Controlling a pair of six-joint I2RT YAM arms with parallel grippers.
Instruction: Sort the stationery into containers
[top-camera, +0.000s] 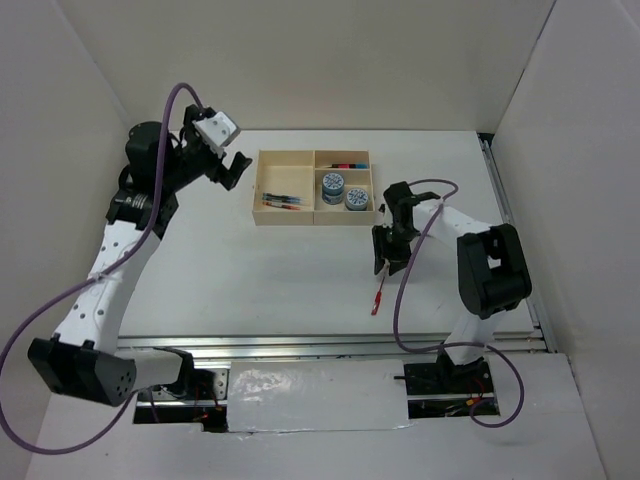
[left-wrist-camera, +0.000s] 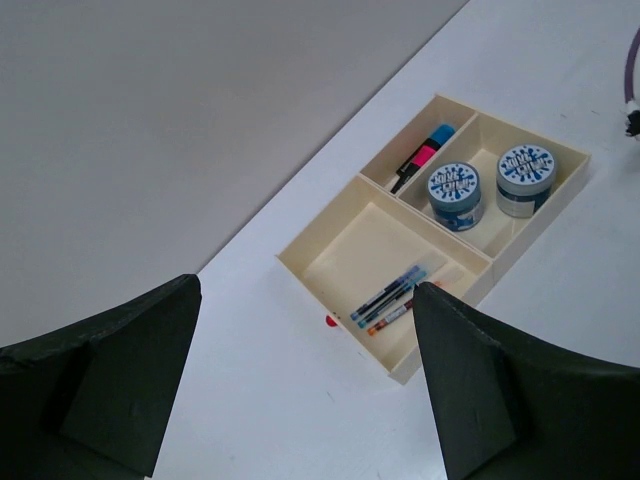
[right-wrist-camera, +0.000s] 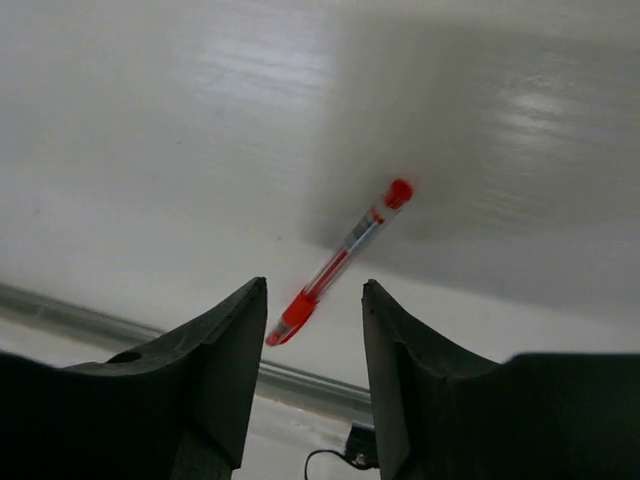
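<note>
A clear pen with red ends lies on the white table, and its red tip shows in the top view. Over its upper end hovers my right gripper, fingers apart, the pen seen beyond and between the fingers without contact that I can make out. At the upper left my left gripper is open and empty, clear of the cream organizer. Several pens lie in its large compartment. Two lidded jars occupy another compartment, and markers the small back one.
The metal rail runs along the table's front edge. Free table surface lies in front of the organizer and to its left.
</note>
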